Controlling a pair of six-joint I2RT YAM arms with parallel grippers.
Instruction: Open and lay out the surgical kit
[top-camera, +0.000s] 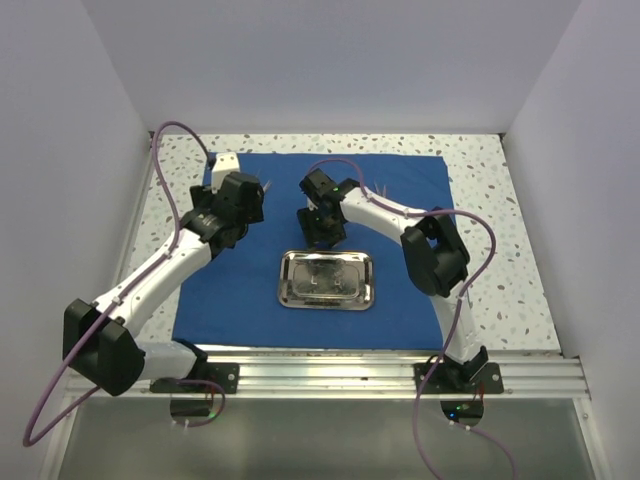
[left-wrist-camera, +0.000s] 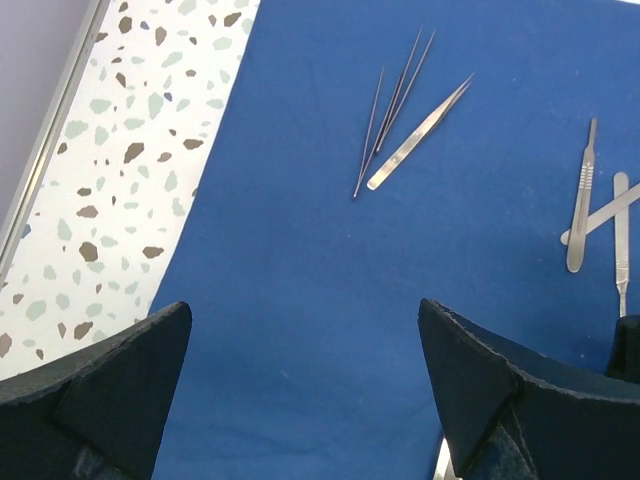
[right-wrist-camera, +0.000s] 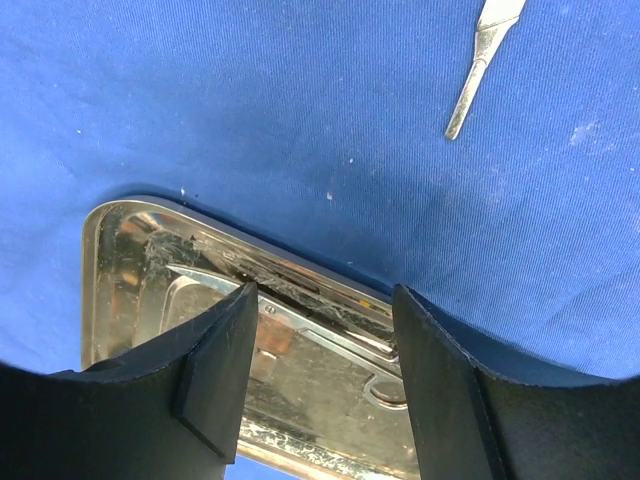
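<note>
My left gripper hangs open above the blue cloth (left-wrist-camera: 290, 240) at the back left, with nothing between its fingers. Below it in the left wrist view lie tweezers (left-wrist-camera: 420, 130) and scalpel handles (left-wrist-camera: 582, 200). My right gripper is part open, low over the far rim of the steel tray (right-wrist-camera: 100, 280). A scissor-like instrument lies in the tray under it, partly hidden by the fingers. A slim metal handle (right-wrist-camera: 470, 75) lies on the cloth beyond the tray. In the top view both arms hide much of the back of the cloth.
A speckled table surface (top-camera: 500, 260) borders the cloth, with pale walls around. The front of the cloth, left and right of the tray, is clear. The two grippers stand apart over the back half.
</note>
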